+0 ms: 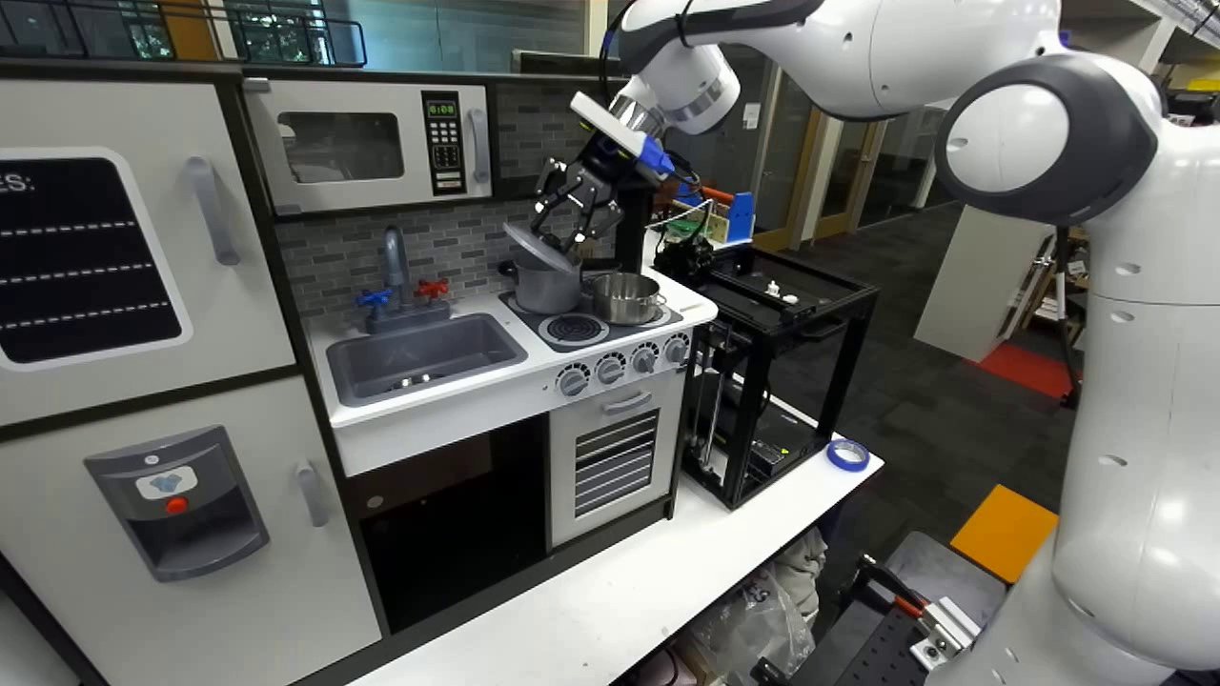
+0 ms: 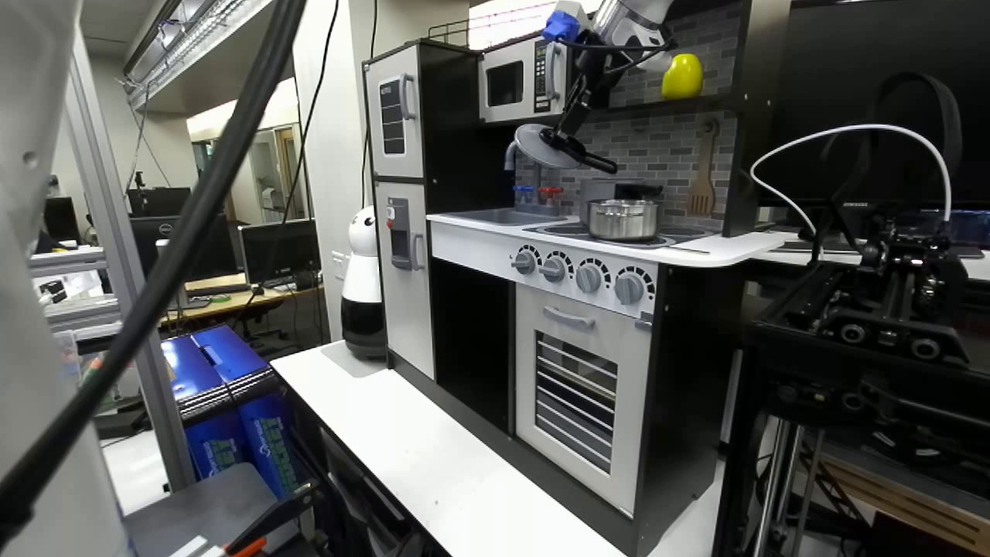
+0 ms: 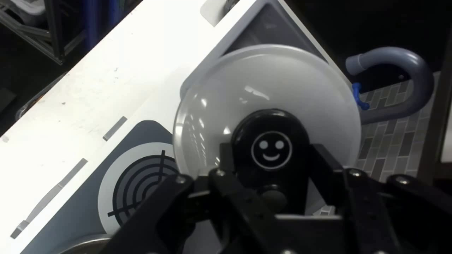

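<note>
My gripper is shut on the black knob of a round grey lid (image 3: 271, 76); the knob bears a white smiley face. In exterior view 1 the lid (image 1: 539, 250) hangs tilted above the grey pot (image 1: 549, 286) on the back of the stove, clear of most of its rim. Exterior view 2 shows the lid (image 2: 547, 147) steeply tilted under my gripper (image 2: 568, 139). Part of the grey pot (image 2: 608, 190) is hidden there behind the steel pot (image 2: 623, 221).
Left of the stove lie the sink (image 1: 423, 356) and its tall grey faucet (image 1: 396, 265). The microwave (image 1: 366, 143) is up behind the counter. A front burner (image 1: 574, 330) is bare. In exterior view 2, a yellow object (image 2: 683, 77) stands on the shelf.
</note>
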